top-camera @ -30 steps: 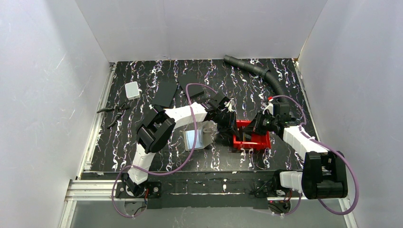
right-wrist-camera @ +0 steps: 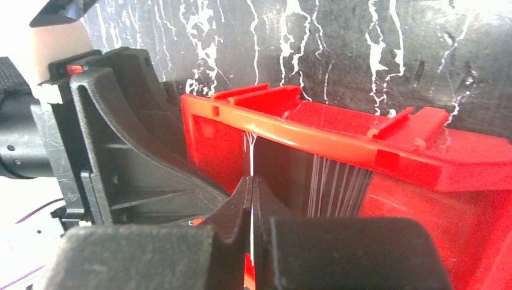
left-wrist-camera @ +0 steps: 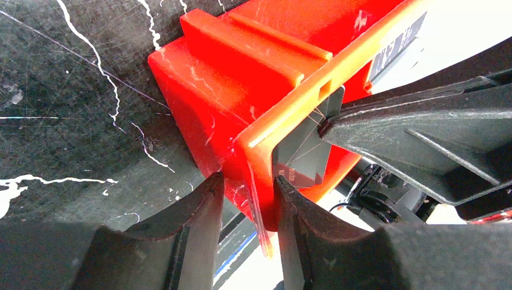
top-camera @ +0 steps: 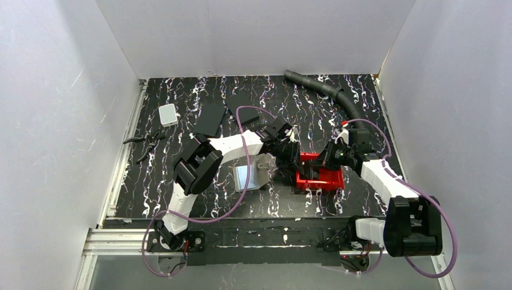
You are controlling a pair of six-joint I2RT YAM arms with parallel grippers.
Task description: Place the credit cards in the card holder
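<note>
In the top view an open red box, apparently the card holder, sits right of centre. Several thin cards stand on edge inside it in the right wrist view. My right gripper is shut on a card, whose pale edge runs between its fingers inside the box. This card's dark face, marked with thin lines, shows in the left wrist view. My left gripper straddles the box's end wall, one finger on either side, with a gap showing beside the wall. The card's lower part is hidden.
Dark flat rectangles lie at the back left. A grey item with a pale blue rectangle lies left of the box. Also around are black pliers, a white block and a black hose.
My right gripper and arm have shifted slightly to the right within the box's area. The left arm and the box look unmoved.
</note>
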